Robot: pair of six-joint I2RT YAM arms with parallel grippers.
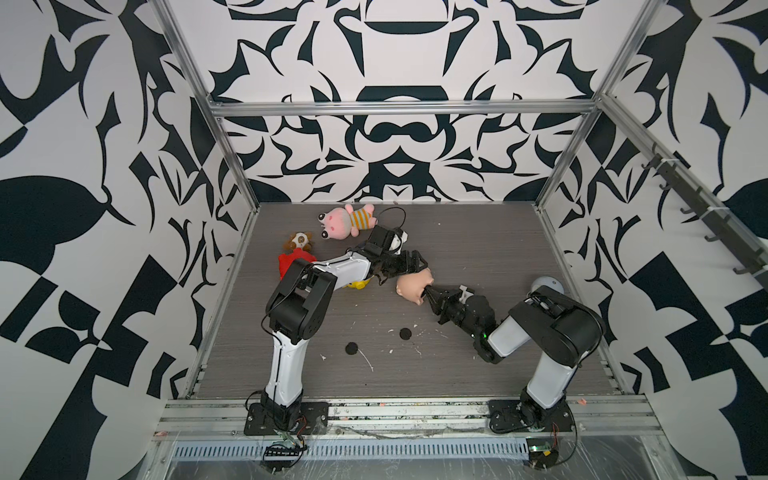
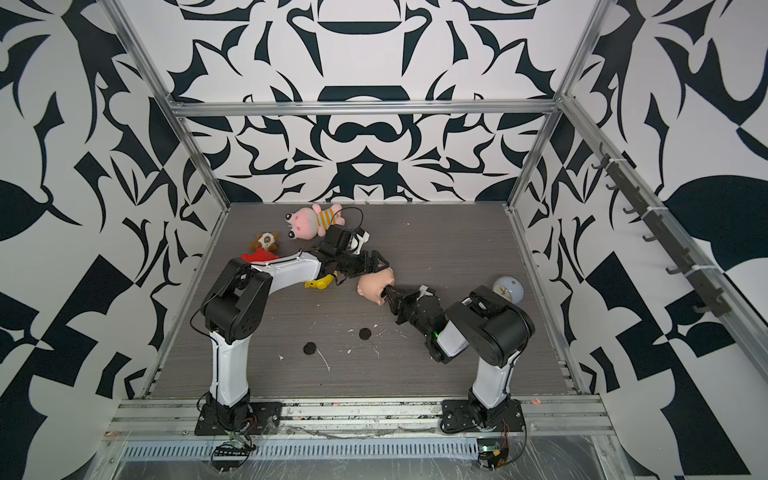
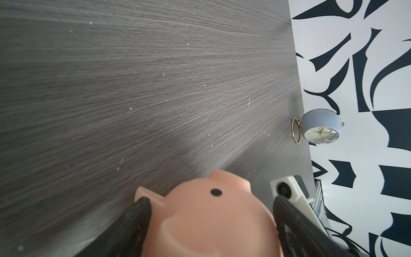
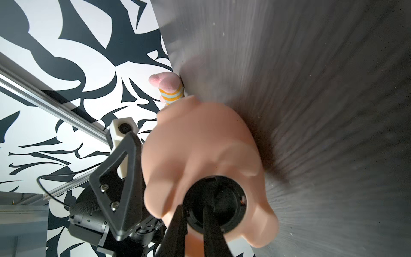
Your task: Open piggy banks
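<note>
A peach piggy bank (image 1: 413, 285) lies on its side in mid-table. My left gripper is open around its body, the pig filling the view between the fingers. In the right wrist view the black round plug (image 4: 220, 192) in the pig's belly faces my right gripper. Its narrow fingertips are part open at the plug, one near the rim and one over the middle; whether they grip it cannot be told. Two black discs (image 1: 351, 348) (image 1: 405, 334) lie on the table in front.
Behind the left arm are a pink striped plush (image 1: 340, 223), a brown plush (image 2: 265, 241) and a red item (image 2: 257, 256), and at its front side, partly under it, a yellow object (image 2: 318, 282). A blue-grey clock (image 3: 321, 126) stands at the right. The table's back right is clear.
</note>
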